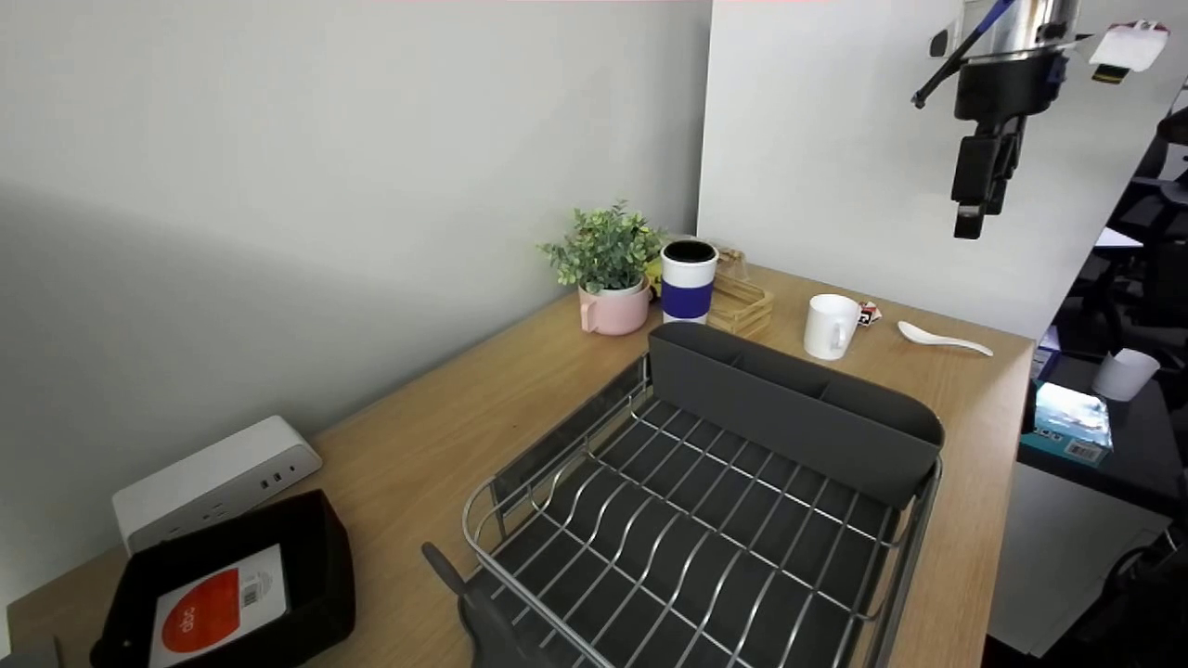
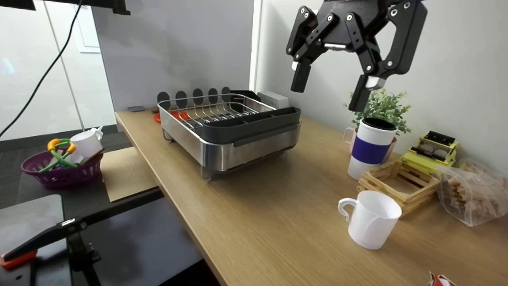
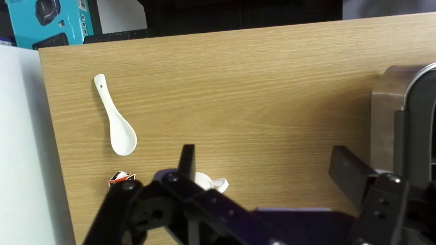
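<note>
My gripper (image 2: 329, 93) hangs in the air above the wooden table, its two black fingers spread wide and nothing between them. In the wrist view the gap of the gripper spans bare wood, and the left finger (image 3: 187, 161) partly covers a white mug (image 3: 220, 185). That mug (image 2: 374, 221) stands upright, its handle toward the dish rack's side. A white spoon (image 3: 121, 132) lies bowl-down-frame near the table's end. The dish rack (image 1: 668, 534) carries a dark grey divided holder (image 1: 780, 406) on its near-mug side; the holder looks empty.
Behind the mug are a wooden crate (image 2: 405, 183), a bag of wooden pieces (image 2: 476, 190), a white-and-blue tumbler (image 2: 369, 147) and a potted plant (image 1: 607, 262). A crumpled wrapper (image 3: 121, 178) lies near the spoon. Bare table separates the rack and mug.
</note>
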